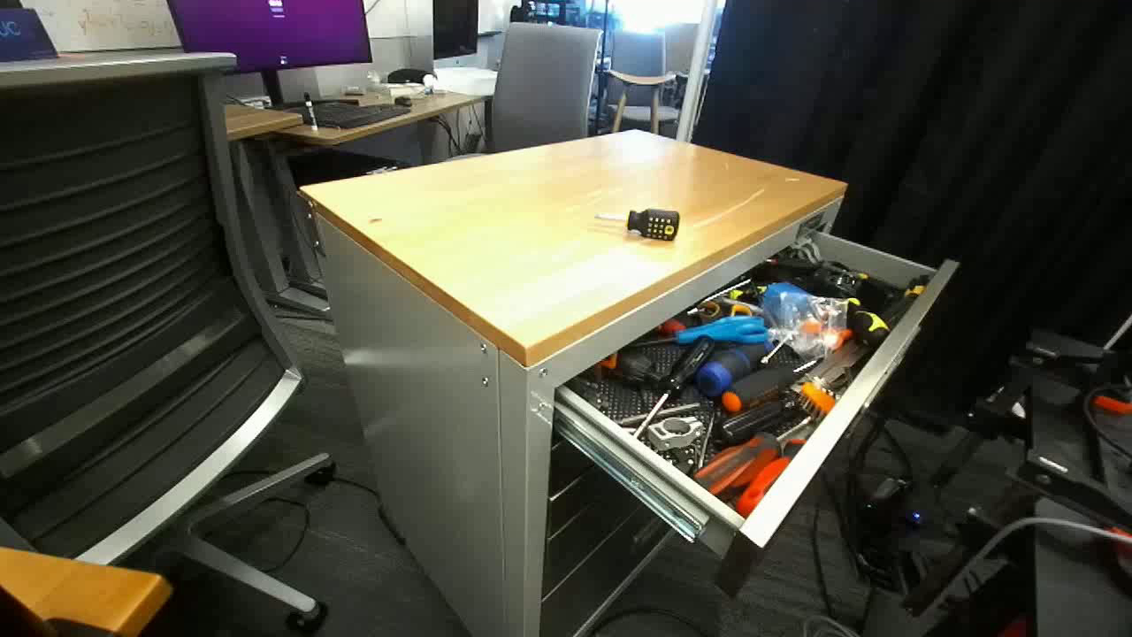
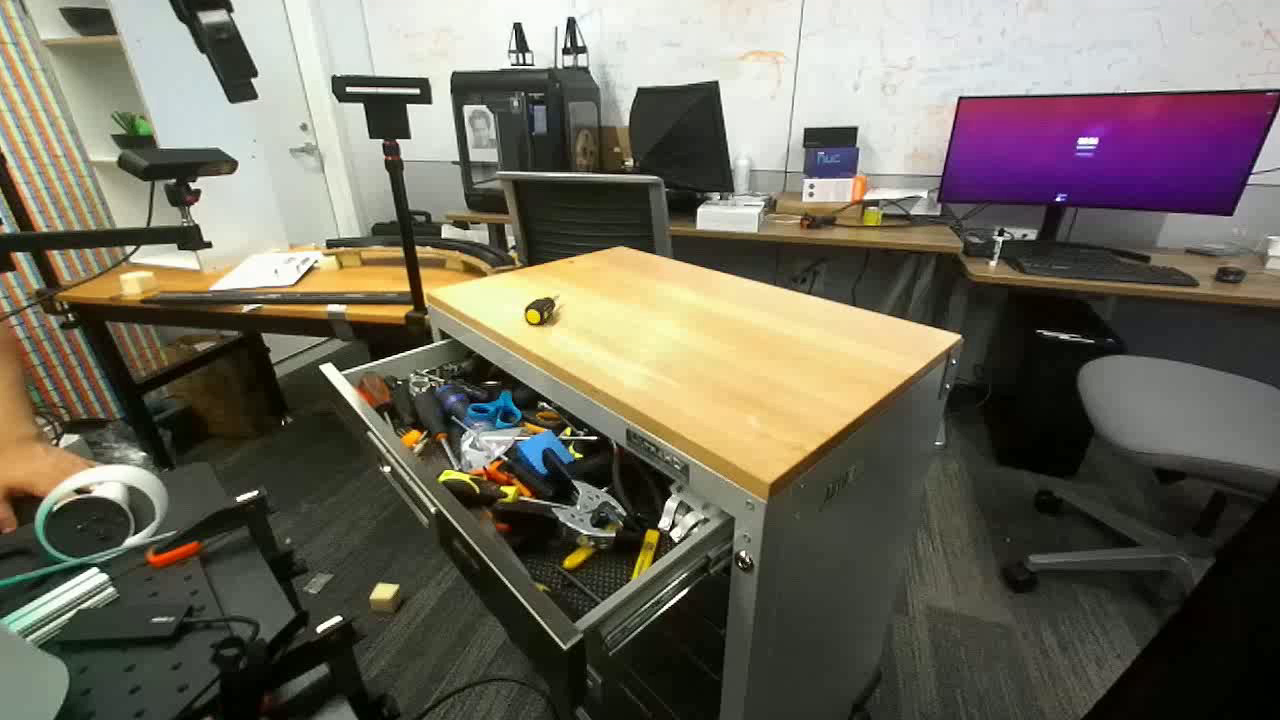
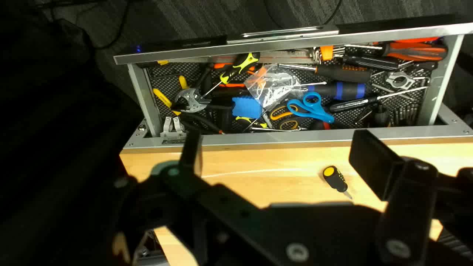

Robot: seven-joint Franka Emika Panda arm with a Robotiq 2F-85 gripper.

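A short black-and-yellow screwdriver [image 1: 653, 224] lies on the wooden top [image 1: 478, 234] of a grey tool cabinet, close to the edge above the drawer. In exterior view 2 the same screwdriver [image 2: 541, 311] shows its yellow end cap. My gripper is seen in the wrist view, open wide, its two black fingers [image 3: 372, 162] far apart with nothing between them. From above, the screwdriver [image 3: 335, 178] appears between the fingers, nearer the right one, well below them on the tabletop. Neither exterior view shows the gripper clearly.
The cabinet's top drawer [image 1: 849, 409] is pulled out and crowded with tools, among them blue scissors [image 3: 311, 108], screwdrivers and a clear plastic bag [image 3: 272, 86]. Most of the tabletop is bare. An office chair [image 1: 127, 297] stands beside the cabinet; a person's hand [image 2: 36, 468] shows at the left.
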